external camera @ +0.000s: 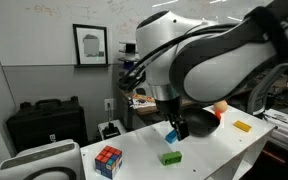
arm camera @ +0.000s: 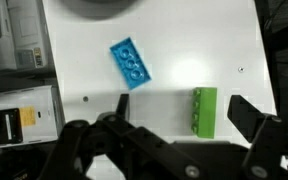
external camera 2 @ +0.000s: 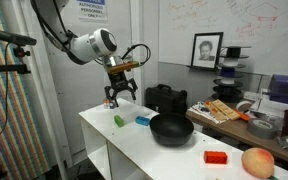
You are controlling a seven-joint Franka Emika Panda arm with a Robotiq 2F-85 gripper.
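Observation:
A bright green block (arm camera: 204, 112) and a blue block (arm camera: 131, 63) lie apart on the white table, clearly seen in the wrist view. My gripper is above them, its fingers wide apart and nothing between them. The green block shows within the finger gap, toward the right finger (arm camera: 242, 112); the blue one lies beyond the left finger. From the first exterior view, the gripper (external camera: 172, 118) hangs over the table and partly covers the blue block (external camera: 171, 136), while the green block (external camera: 171, 158) lies in front.
A black pan (external camera 2: 171, 128) stands beyond the blue block. A red block (external camera 2: 215, 157) and a peach (external camera 2: 257, 162) lie further along the table. The coloured puzzle cube (external camera: 108, 162) sits at the other end. Bare table surrounds the green block.

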